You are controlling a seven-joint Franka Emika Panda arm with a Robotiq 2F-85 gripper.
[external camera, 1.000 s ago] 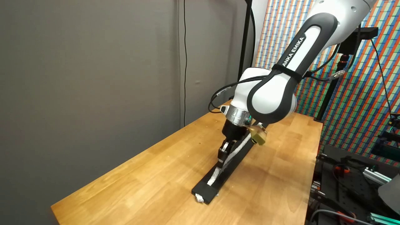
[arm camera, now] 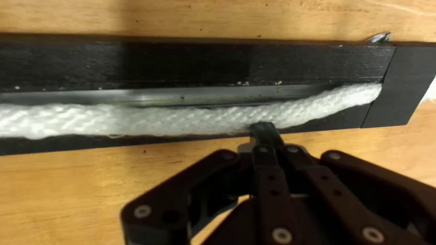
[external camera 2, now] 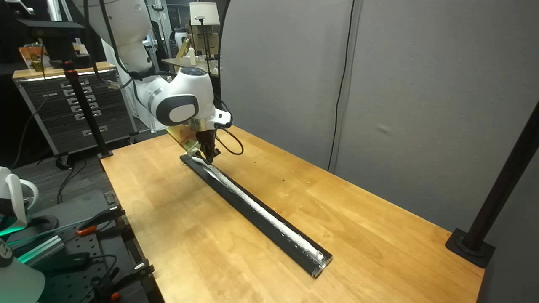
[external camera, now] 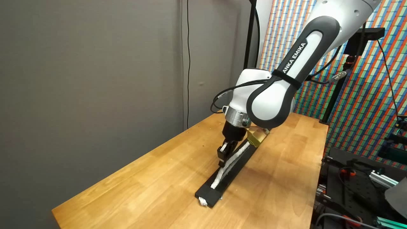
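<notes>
A white braided rope [arm camera: 175, 120] runs lengthwise along a black channel strip [arm camera: 184, 63] on the table. In the wrist view, a stretch of the bare groove shows on the rope's far side, and the rope lies toward the strip's near edge. Its right end goes under a flat black end cap [arm camera: 402, 85], and a white tip pokes out beyond. My gripper is shut, its fingertips against or just over the rope's near side. I see no rope between the fingers. In exterior view 1, the gripper [external camera: 221, 162] points down at the rope, a short way in from the strip's capped end.
The wooden table [external camera: 152, 175] is clear on both sides of the strip. A grey partition [external camera 2: 429, 101] borders one long side. A black post [external camera 2: 470, 242] stands at a table corner. A cart with tools [external camera 2: 91, 252] sits beyond the opposite edge.
My gripper has shifted slightly left in exterior view 1, toward the partition side of the strip, and the wrist has turned a little. The strip has stayed in place.
</notes>
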